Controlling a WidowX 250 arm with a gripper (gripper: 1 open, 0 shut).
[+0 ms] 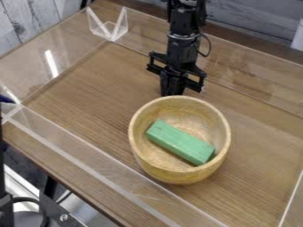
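Observation:
A black robot arm (182, 44) reaches down from the top centre of the camera view. Its gripper (172, 89) is low, just behind the rim of a tan round bowl (147, 161); its fingers look shut, though they are small and dark, with nothing visible held. Inside the bowl lies a green rectangular block (178, 140), set diagonally.
The wooden table (77, 106) is largely clear to the left and right. A clear plastic container (109, 25) sits at the back left. Dark objects (24, 213) lie at the bottom-left edge.

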